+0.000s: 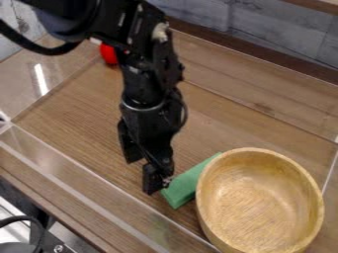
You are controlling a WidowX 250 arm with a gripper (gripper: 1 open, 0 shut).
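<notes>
My black gripper (142, 168) hangs low over the wooden table, just left of a green object (184, 187), which lies partly hidden beside a large yellow bowl (260, 203). The gripper's lower end is close to the green object's left end. Whether its fingers are open or shut is too dark to tell.
A red object (109, 53) stands at the back left, partly hidden by the arm. The table (251, 109) is clear to the back right, up to a grey wall (264, 30). Cables show at the lower left edge.
</notes>
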